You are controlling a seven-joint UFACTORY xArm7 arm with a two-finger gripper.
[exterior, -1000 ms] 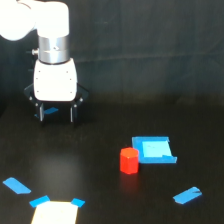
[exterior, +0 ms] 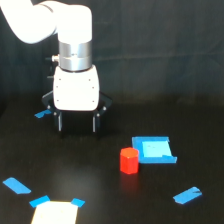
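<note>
My white gripper (exterior: 78,122) hangs over the dark table at the left, pointing down. Its two thin dark fingers stand well apart, with nothing visible between them. To its right and nearer the camera, a small red block (exterior: 129,161) rests upright on the table. Just behind the block, and partly covered by it, lies a pale square patch (exterior: 156,149) framed in blue tape (exterior: 150,138). The gripper is clear of both.
A bright pale square (exterior: 54,214) with blue tape at its corners is cut off by the bottom edge. Loose blue tape strips lie at the left (exterior: 17,186) and right (exterior: 187,195). Most of the dark table is bare, and a dark curtain (exterior: 160,60) hangs behind.
The arm has moved right and slightly lower in the picture, closer to the red block. Its fingers remain apart. The block and the taped squares have stayed in place.
</note>
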